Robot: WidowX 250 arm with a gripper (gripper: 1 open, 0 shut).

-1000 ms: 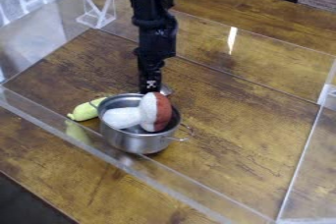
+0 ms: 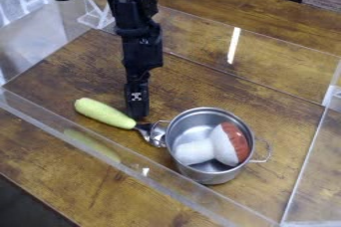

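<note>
My black gripper [image 2: 138, 102] is low over the wooden table, open, just behind a long pale yellow-green item [image 2: 104, 113] with a metallic end lying on the left. To its right front stands a steel pot [image 2: 209, 173] with two handles, holding a white piece [image 2: 193, 150] and a red-and-white round piece [image 2: 229, 143]. Whether anything lies between the fingertips is hard to tell.
Clear plastic walls border the wooden work surface [image 2: 253, 72]. The back and right of the surface are bare.
The pot with its contents has moved right and toward the front, uncovering more of the yellow-green item. My gripper has moved slightly left and forward.
</note>
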